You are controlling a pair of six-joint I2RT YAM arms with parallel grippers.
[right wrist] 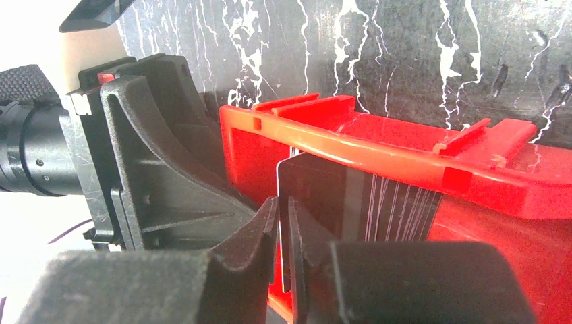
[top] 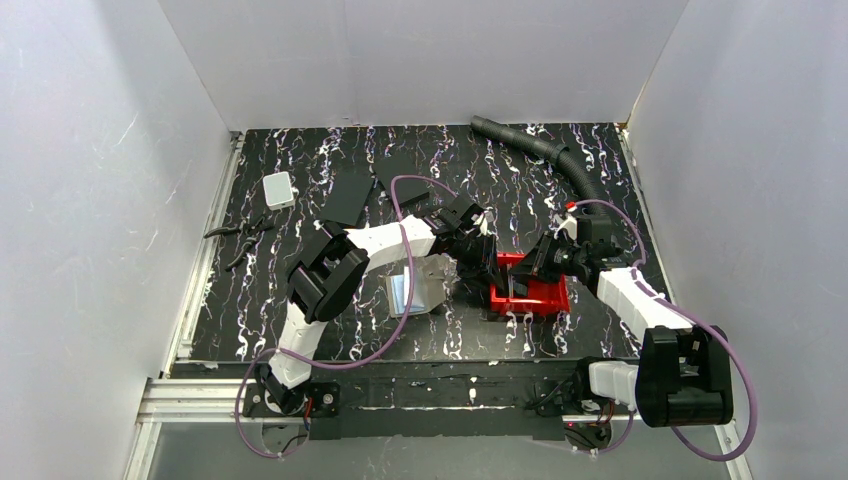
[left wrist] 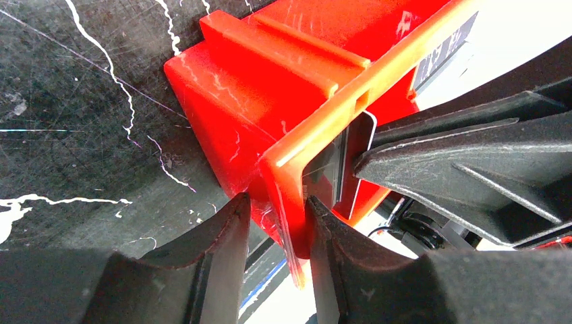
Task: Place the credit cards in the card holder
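Observation:
The red card holder (top: 548,294) is an open tray on the dark table, its near corner and wall (left wrist: 263,88) close up in the left wrist view. My left gripper straddles that corner wall from above, part open, with a gap on one side. Inside the holder, a black card (right wrist: 324,189) with a white edge stands upright near a wall. My right gripper is shut on this card's white edge. Thin pale lines on the dark surface behind it may be more card edges or print; which, I cannot tell.
A pale flat packet with a bluish card (top: 408,292) lies left of the holder. Farther left are black flat pieces (top: 347,198), a white box (top: 279,190) and black pliers (top: 240,238). A black hose (top: 535,146) runs along the back right.

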